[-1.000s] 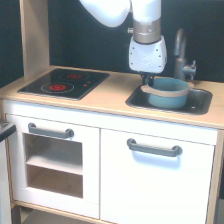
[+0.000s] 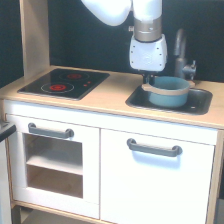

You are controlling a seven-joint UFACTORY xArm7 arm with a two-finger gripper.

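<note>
The white robot arm reaches down from the top to the sink area. Its gripper is just above the left side of a teal pot, which sits in the dark sink with a light handle toward the left. Whether the fingers hold the pot is too small to tell.
A black stovetop with red rings lies on the left of the wooden counter. A grey faucet stands behind the sink. Below are white cabinets with dark handles, and an open door edge at the far left.
The arm has shifted slightly right over the pot. The pot looks nearly unchanged.
</note>
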